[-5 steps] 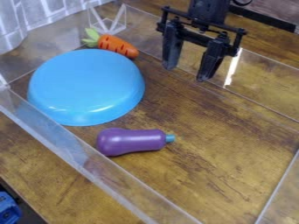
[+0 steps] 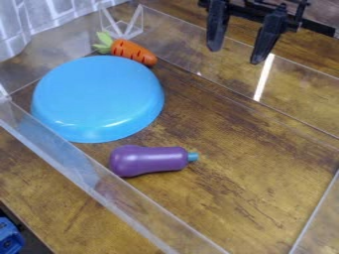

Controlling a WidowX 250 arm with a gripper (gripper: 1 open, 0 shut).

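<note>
My black gripper (image 2: 236, 50) is at the top of the view, over the back right, its two fingers spread apart with nothing between them. A purple toy eggplant (image 2: 149, 159) lies on the wooden floor at the front middle. An upturned light-blue bowl or dome (image 2: 95, 94) sits at the left. An orange toy carrot (image 2: 130, 52) with a green top lies behind the blue object.
Clear plastic walls (image 2: 73, 154) edge the wooden area (image 2: 232, 184). The middle and right of the floor are free. A blue object (image 2: 7, 236) shows at the lower-left corner, outside the wall.
My gripper has moved up in the view, rising from near the middle back to the top edge. The eggplant, carrot and blue object have not moved.
</note>
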